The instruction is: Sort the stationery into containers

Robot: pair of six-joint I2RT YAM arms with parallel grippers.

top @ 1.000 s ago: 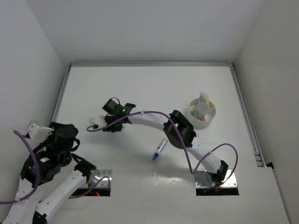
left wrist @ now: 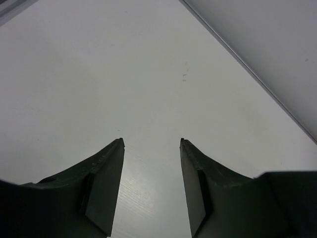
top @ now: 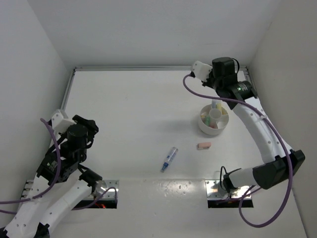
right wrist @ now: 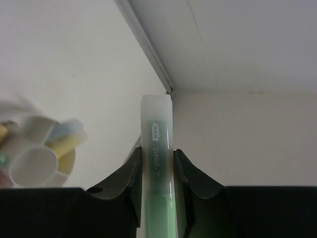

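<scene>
A slim translucent green case (right wrist: pixel 157 163) stands upright between the fingers of my right gripper, which is shut on it. That arm's hand is over the back right of the table in the top view. Just in front of it sits a round white divided container (top: pixel 209 130) with a central cup, holding several small items, a yellow one (top: pixel 219 105) among them. A clear and blue pen-like tube (top: pixel 169 159) lies near the table's front edge. To its right lies a pink block (top: pixel 204 146). My left gripper is open above bare table, nothing between its fingers.
The white table's back left is clear. Metal rails (top: pixel 158 68) border it, with walls behind and at the sides. Purple cables (top: pixel 285 148) loop along both arms.
My right arm has swung from the left-middle of the table to the back right, beside the container. The left arm has shifted slightly rightward and toward the back.
</scene>
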